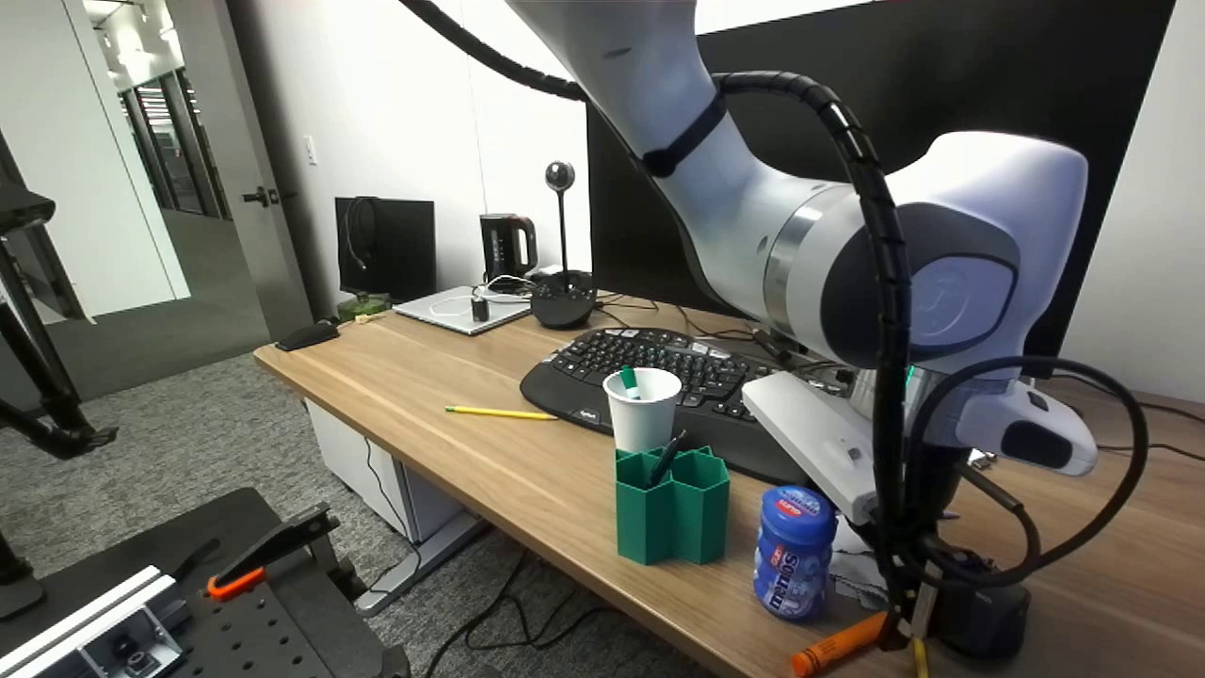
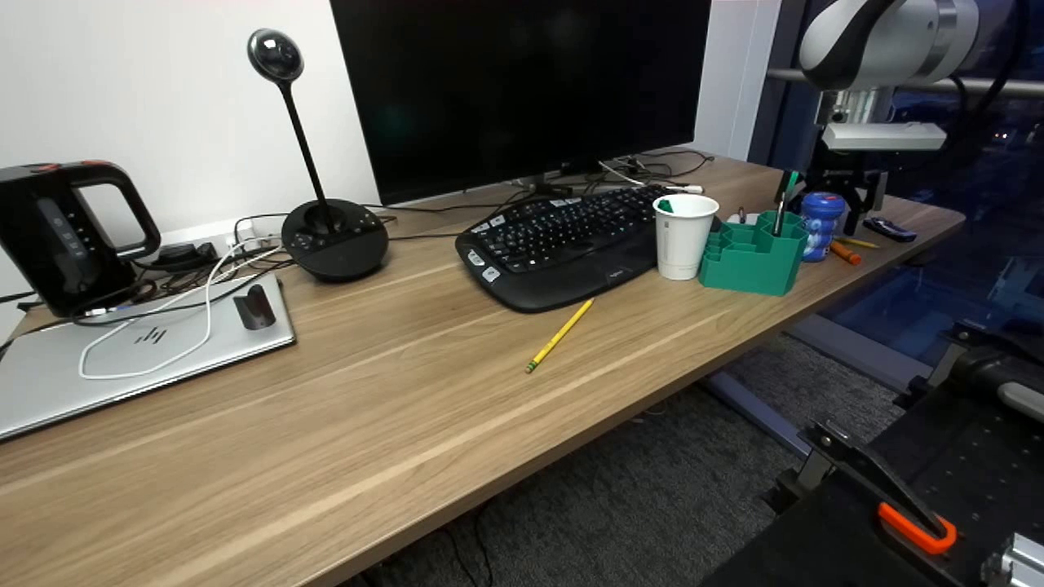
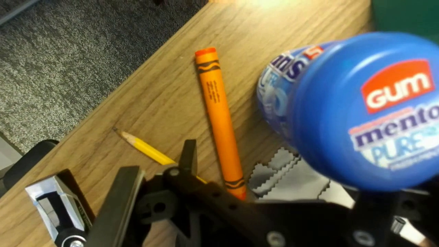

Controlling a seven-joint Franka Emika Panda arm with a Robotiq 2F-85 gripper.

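Observation:
My open gripper [image 2: 861,204] is low over the right end of the desk, beside the blue gum bottle. In the wrist view a dark finger [image 3: 119,206] shows at lower left; the bottle hides part of the gripper's right side. An orange crayon [image 3: 222,123] lies on the wood, its lower end running behind the gripper. A yellow pencil [image 3: 152,152] passes under the gripper, partly covered. The gum bottle [image 3: 345,111] stands upright close by, large in the wrist view. Nothing is seen held.
A grey cloth [image 3: 292,177] lies beside the bottle. The green pen holder [image 1: 672,508] and the white cup [image 1: 641,412] stand left of it, before the keyboard [image 1: 706,384]. Another pencil [image 2: 559,336] rests on open desk. A small boxy object [image 3: 59,206] sits near the edge.

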